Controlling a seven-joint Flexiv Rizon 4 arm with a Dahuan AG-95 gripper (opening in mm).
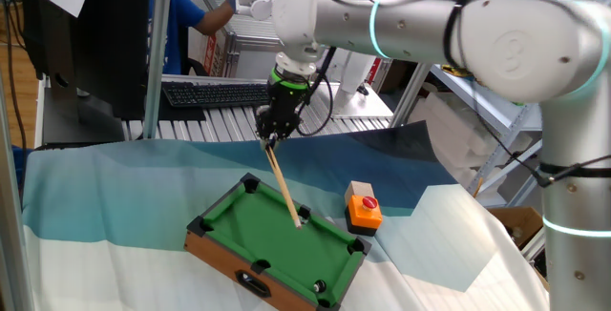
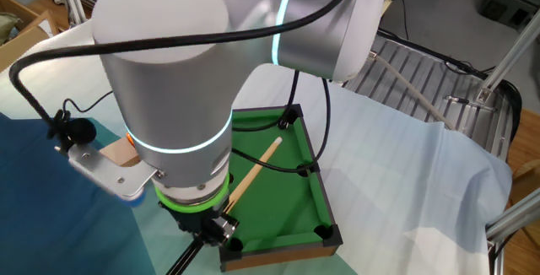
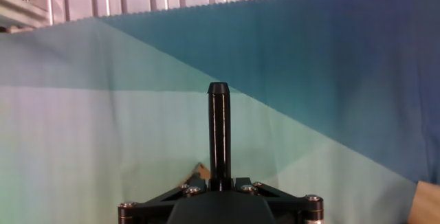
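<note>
A thin cue stick slants down from my gripper [image 1: 270,139], which is shut on it. The cue's pale wooden shaft [image 1: 283,185] reaches over the long rail of a miniature pool table [image 1: 229,257], its tip above the green cloth. One dark ball [image 1: 320,285] with a white mark lies near a corner pocket. In the second exterior view the shaft [image 2: 256,172] crosses the table; the gripper [image 2: 221,226] is partly covered by the arm. In the wrist view the cue's black butt [image 3: 219,135] points away from the gripper.
An orange box with a red button [image 1: 364,213] stands beside the pool table, with a wooden block [image 1: 359,191] behind it. Blue and white cloth [image 1: 105,182] covers the worktop. A keyboard [image 1: 215,94] and a person's arm [image 1: 218,15] are at the back.
</note>
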